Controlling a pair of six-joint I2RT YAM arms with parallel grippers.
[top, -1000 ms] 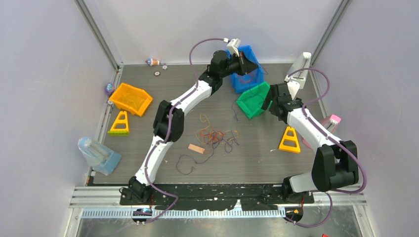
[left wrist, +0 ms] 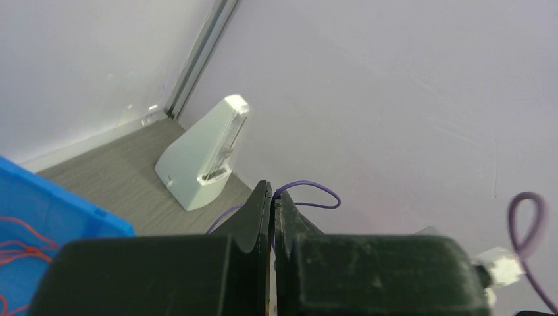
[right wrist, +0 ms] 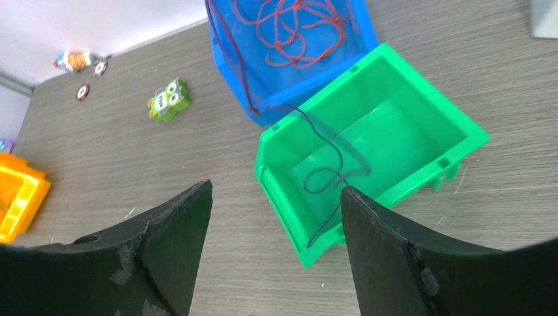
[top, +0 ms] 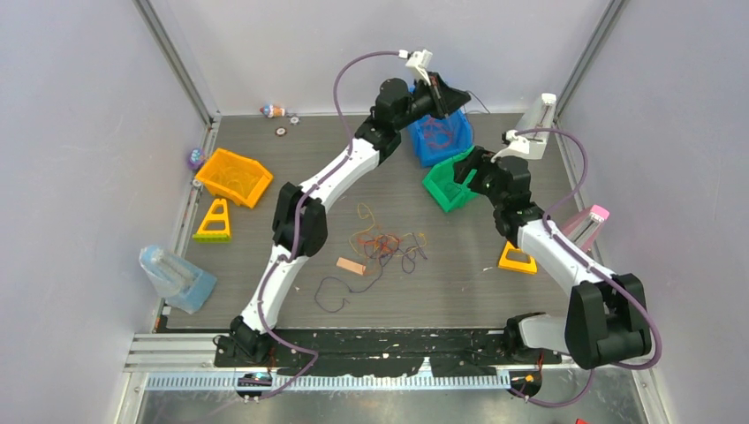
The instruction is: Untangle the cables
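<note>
High over the back bins, my left gripper is shut on a thin purple cable [left wrist: 306,183], which loops over its fingertips. The cable's loose length [right wrist: 329,143] dangles across the green bin [right wrist: 464,135] in the right wrist view; whether it touches the bin's floor cannot be told. My right gripper stands open above the bin's near side, nothing clearly between its fingers. On the table, a yellow cable [top: 366,215], an orange cable [top: 382,239] and another purple cable [top: 326,306] lie in one tangle.
Orange-red cables [right wrist: 297,41] lie in the blue bin [right wrist: 266,118] behind the green one. A yellow bin [top: 235,177] stands at left. A tan block [top: 351,266] lies beside the tangle. The front right of the table has a yellow triangular block on it.
My left gripper has moved back and slightly right, and the cable's end no longer hangs left of the green bin. My right gripper has shifted left and back towards that bin.
</note>
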